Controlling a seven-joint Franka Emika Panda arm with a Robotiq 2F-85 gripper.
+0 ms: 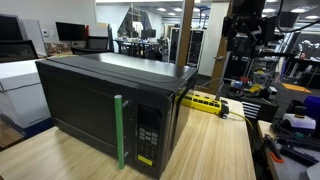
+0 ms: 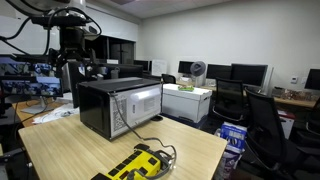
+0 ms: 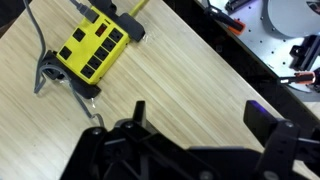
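Observation:
A black microwave [image 1: 105,105] stands on the wooden table with its door shut and a green strip [image 1: 119,130] upright on its front. My gripper is open over the table, its dark fingers [image 3: 142,118] wide apart with only bare wood showing between them. From the first exterior view, the arm [image 1: 248,35] hangs high at the upper right, clear of the microwave. The second exterior view has the microwave [image 2: 118,105] from another side, with the arm [image 2: 70,45] above and left of it.
A yellow power strip [image 3: 95,48] with dark plugs and cables lies on the table [image 3: 190,85], also behind the microwave in the first exterior view. Beyond the table edge, tools and cables lie on a pale, flat surface. White boxes [image 1: 22,95] stand at the left. Table right of the microwave has a yellow power strip on it.

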